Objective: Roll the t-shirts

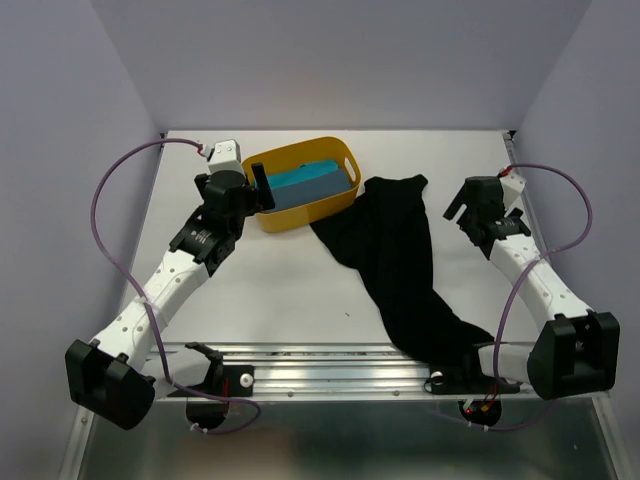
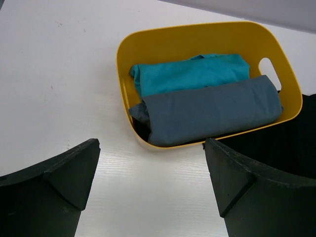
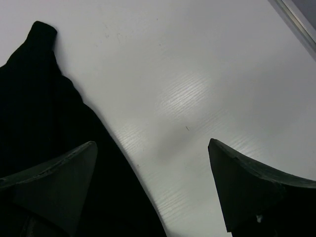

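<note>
A black t-shirt (image 1: 398, 255) lies loosely spread from beside the basket down over the table's front edge. Inside the yellow basket (image 1: 285, 219) are a rolled teal shirt (image 2: 192, 74) and a rolled dark grey shirt (image 2: 212, 111), side by side. My left gripper (image 1: 263, 187) is open near the basket's left end, and nothing is between its fingers. To the right of the black shirt, my right gripper (image 1: 458, 211) is also open and empty. In the right wrist view the black shirt (image 3: 108, 163) runs along the left, partly behind one finger (image 3: 81, 168).
Bare white tabletop (image 1: 290, 300) stretches left of the black shirt, with another clear strip on its right. A metal rail (image 1: 310, 372) borders the front, and grey walls close in the back and sides.
</note>
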